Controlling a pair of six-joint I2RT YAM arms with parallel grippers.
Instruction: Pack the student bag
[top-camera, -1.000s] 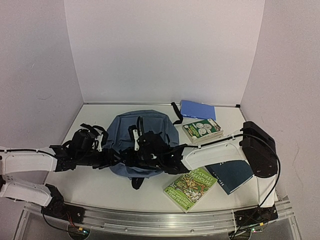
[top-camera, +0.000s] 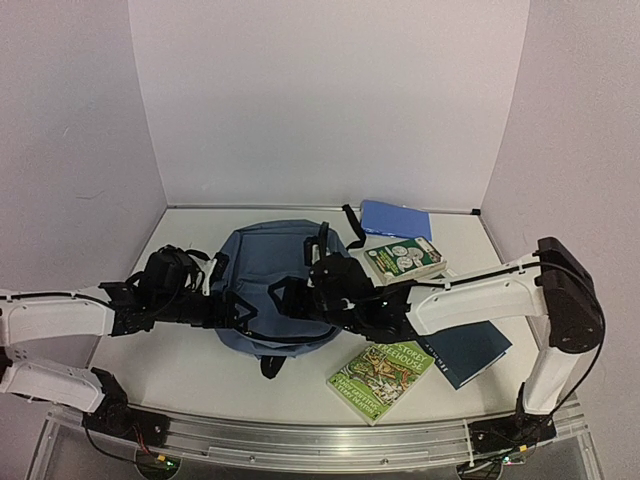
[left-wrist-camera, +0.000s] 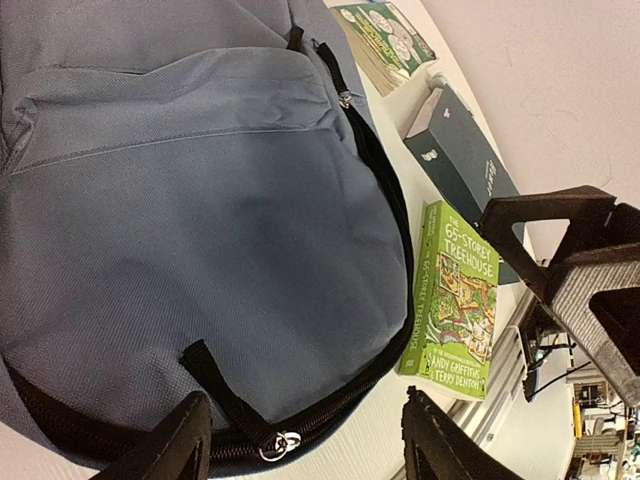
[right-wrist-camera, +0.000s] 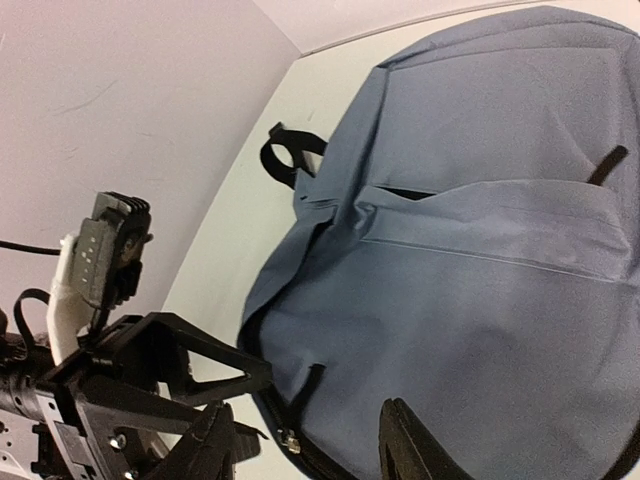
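Note:
The blue-grey bag (top-camera: 270, 262) lies flat on the table, its black zip running along the near edge. A zip pull with a metal ring (left-wrist-camera: 280, 445) shows at that edge. Over the bag's front left, my left gripper (top-camera: 246, 312) is open; in the left wrist view its fingers (left-wrist-camera: 185, 440) stand wide apart, the pull visible between them. My right gripper (top-camera: 278, 299) hovers over the bag just to its right, also open, with bare fingers (right-wrist-camera: 400, 445). A green treehouse book (top-camera: 380, 380) lies in front right of the bag; a dark blue book (top-camera: 466, 352) is beyond it.
A stack topped by a green-and-white book (top-camera: 405, 258) sits right of the bag, and a blue folder (top-camera: 396, 219) lies behind it. The right arm (top-camera: 480, 297) passes above the books. Table space at the front left (top-camera: 190, 375) is bare.
My right gripper has moved right, away from the left one, and a gap now separates them. The bag and books look unmoved.

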